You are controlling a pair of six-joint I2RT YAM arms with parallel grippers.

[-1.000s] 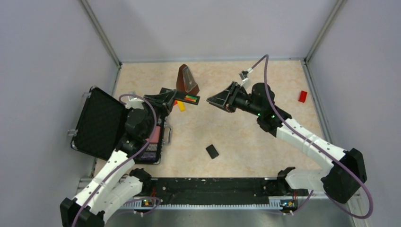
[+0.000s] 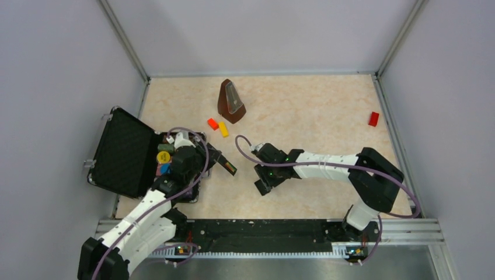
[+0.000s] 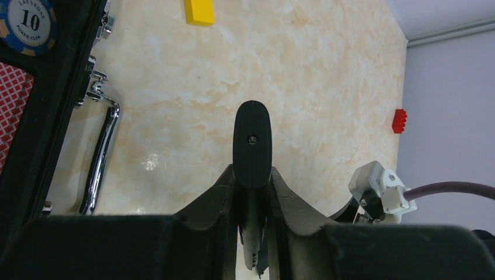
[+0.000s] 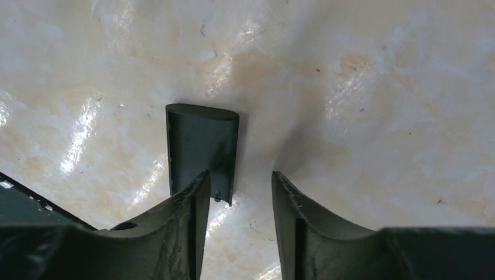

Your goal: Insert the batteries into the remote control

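The black remote [image 2: 227, 165] is in my left gripper [image 2: 215, 157], which is shut on it; the left wrist view shows its end [image 3: 252, 140] rising between the fingers. The battery cover [image 4: 201, 146] lies loose on the table, hollow side up. My right gripper hangs low beside it, fingers part open with nothing between them, the left fingertip overlapping the cover's lower right in view. I cannot make out separate batteries clearly.
An open case [image 2: 119, 153] with chips and cards stands at left. A metronome [image 2: 229, 102], yellow block [image 2: 223, 129] and orange block [image 2: 212, 123] sit at the back, a red block [image 2: 373, 118] far right. The centre is clear.
My right gripper has swung down toward the front, over the cover. My left gripper has carried the remote forward and slightly downward in the top view, turning it more steeply.
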